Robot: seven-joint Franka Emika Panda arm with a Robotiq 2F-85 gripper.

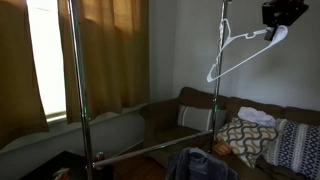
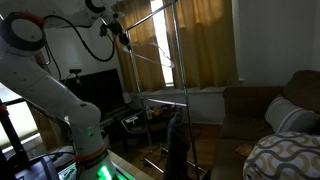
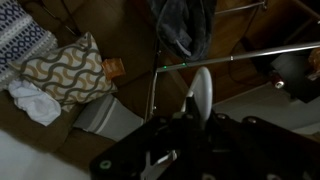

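A white hanger (image 1: pixel 246 61) hangs tilted at the upper right in exterior view 1. My gripper (image 1: pixel 271 32) is shut on it, with the dark gripper body above at the frame's top edge. In the wrist view, a pale end of the hanger (image 3: pixel 203 90) rises from between the dark fingertips of my gripper. The hanger's hook lies close to the right upright of the metal rack (image 1: pixel 217 100) in exterior view 1; whether they touch, I cannot tell. From exterior view 2, the gripper (image 2: pixel 124 40) is high near the rack's top.
Dark cloth (image 1: pixel 200 166) hangs low at the rack. Behind it stands a brown sofa (image 1: pixel 165 119) with a patterned cushion (image 1: pixel 246 139), a striped cushion (image 1: pixel 297 148) and white cloth (image 1: pixel 256 116). Yellow curtains (image 1: pixel 110 55) flank the window.
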